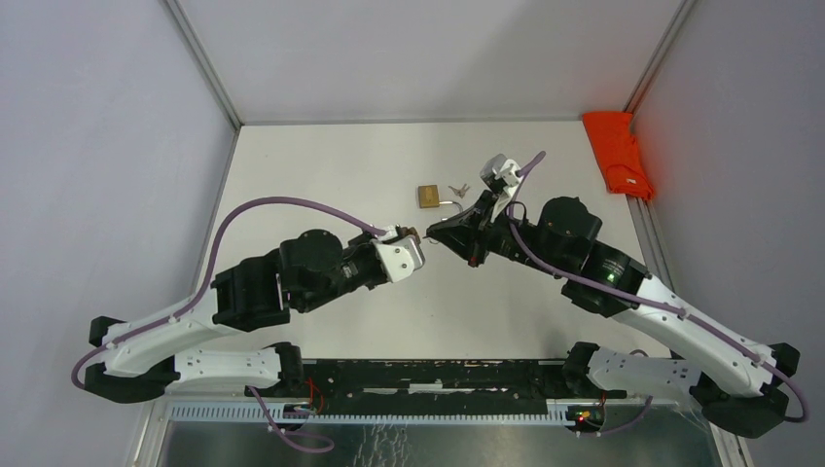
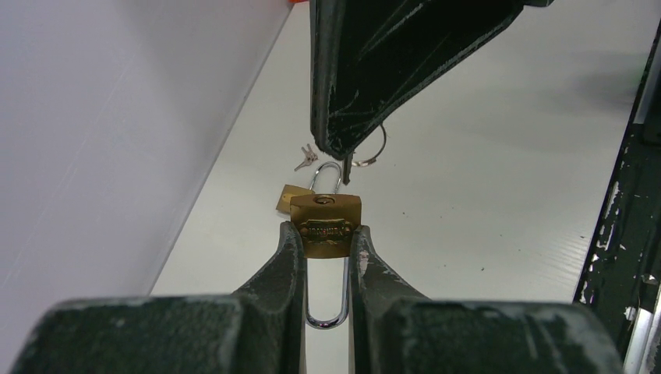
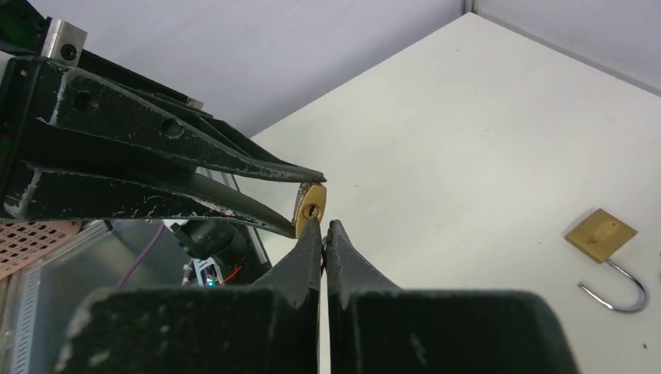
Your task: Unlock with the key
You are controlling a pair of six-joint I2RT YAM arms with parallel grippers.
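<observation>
A brass padlock is clamped in my left gripper, keyhole facing up and shackle hanging down; the right wrist view shows its keyhole end between the left fingers. My right gripper is shut, close to that keyhole. In the left wrist view a thin key with a ring projects below the right fingertips, a little apart from the lock. The right wrist view mostly hides the key behind the fingers.
A second padlock with a raised shackle and some loose keys lie on the white table. An orange cloth lies at the back right corner. Walls border the table.
</observation>
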